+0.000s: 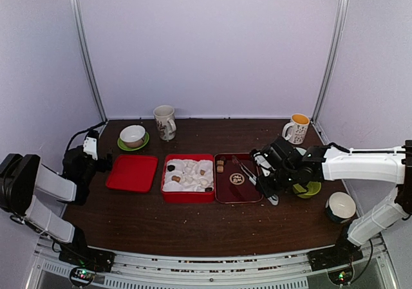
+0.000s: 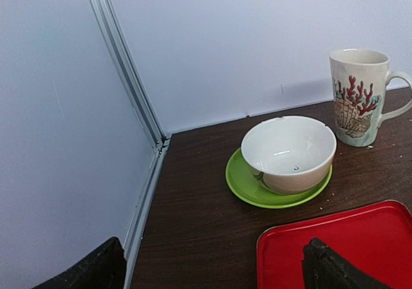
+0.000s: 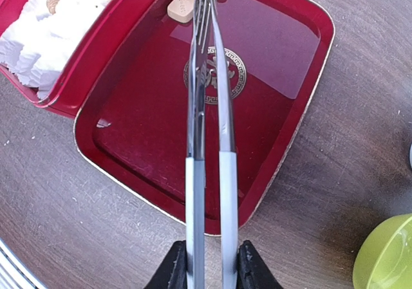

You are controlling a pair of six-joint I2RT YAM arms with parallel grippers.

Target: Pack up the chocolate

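My right gripper is shut on metal tongs [image 3: 226, 179], whose tips reach the chocolates [image 3: 180, 9] at the back-left of the dark red tray [image 3: 141, 160]; whether the tips hold one cannot be told. Left of that tray is a red box [image 1: 167, 192] with white liners and several chocolates in it. My left gripper [image 1: 102, 161] stands open and empty at the table's left, beside a red lid [image 1: 132, 173], facing the bowl and one mug.
A white bowl [image 1: 133, 133] on a green plate and two mugs [image 1: 164, 123] stand at the back. A green bowl [image 3: 386, 257] and a dark-sided bowl [image 1: 340, 205] are at the right. The front middle of the table is clear.
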